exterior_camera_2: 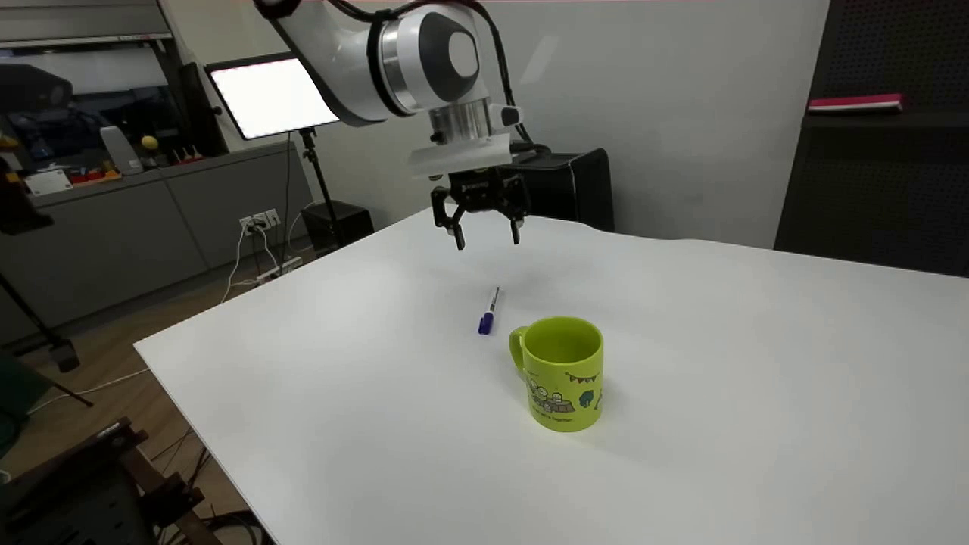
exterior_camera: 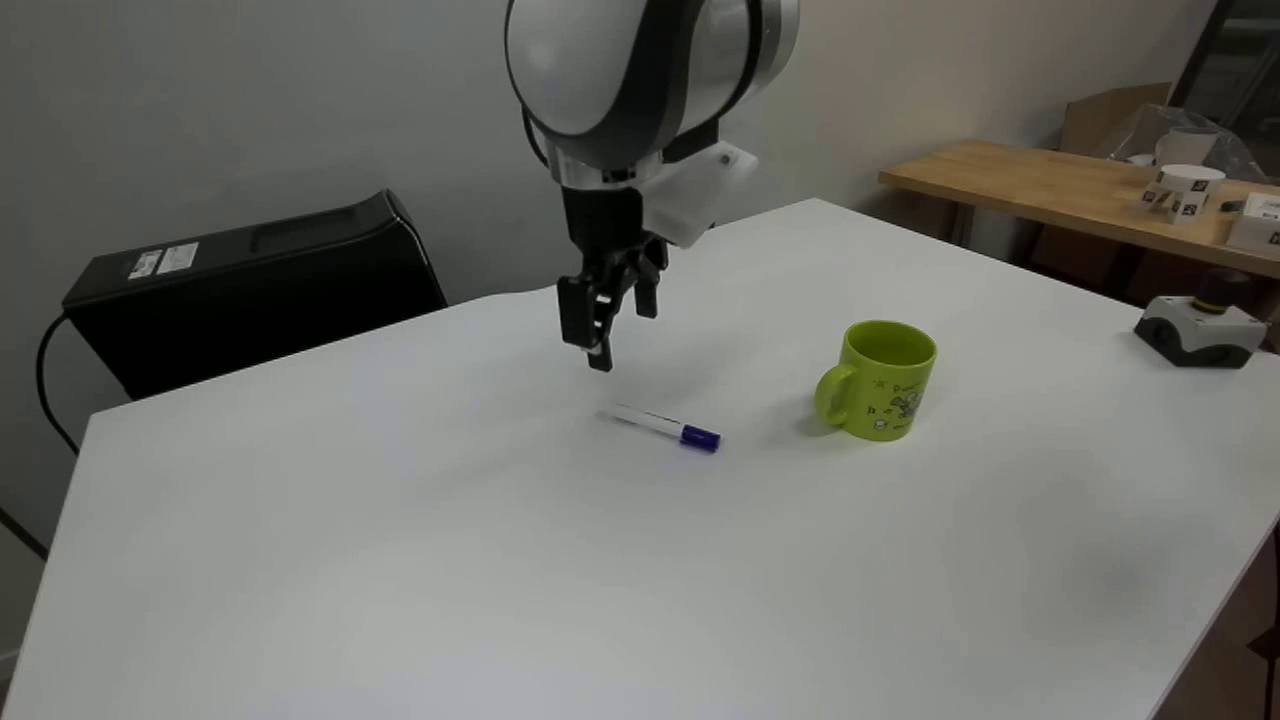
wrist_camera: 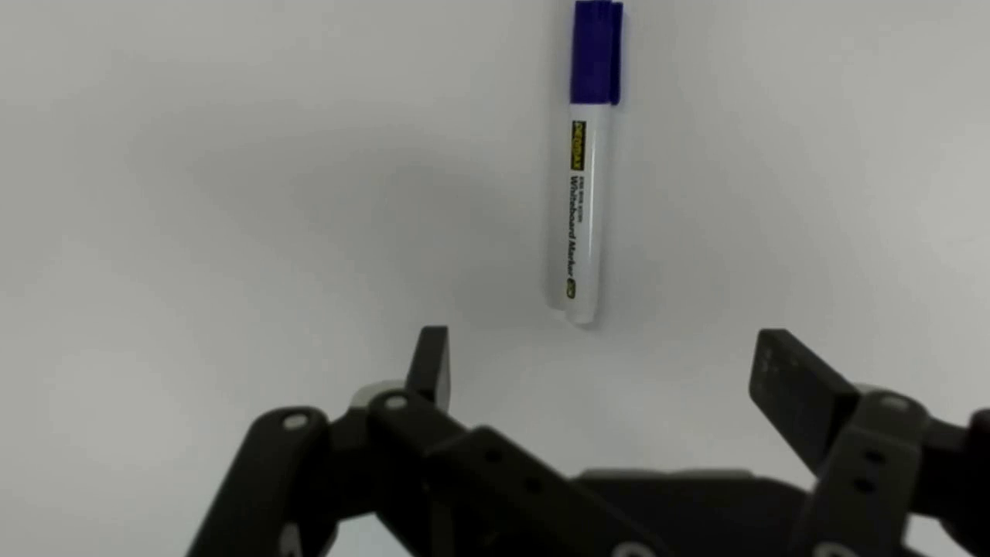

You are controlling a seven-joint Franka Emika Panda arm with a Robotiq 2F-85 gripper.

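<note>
A whiteboard marker [exterior_camera: 657, 425] with a white barrel and blue cap lies flat on the white table. In the wrist view the marker [wrist_camera: 586, 186] runs up the picture, cap at the top, its plain end just beyond the fingertips. My gripper stands open above the table, its fingers [wrist_camera: 429, 367] wide apart and nothing between them. In exterior view 2 the gripper [exterior_camera_2: 487, 240] hangs behind the marker [exterior_camera_2: 488, 313], clear of it. A lime-green mug [exterior_camera: 882, 382] stands upright near the capped end, its handle on the marker's side.
Most of the white table [exterior_camera: 360, 540] is bare. Behind it stands a black box [exterior_camera: 258, 294] by the wall. A switch box with a dark button [exterior_camera: 1200, 322] sits at the table's far right edge in exterior view 1, with a wooden table [exterior_camera: 1020, 180] beyond.
</note>
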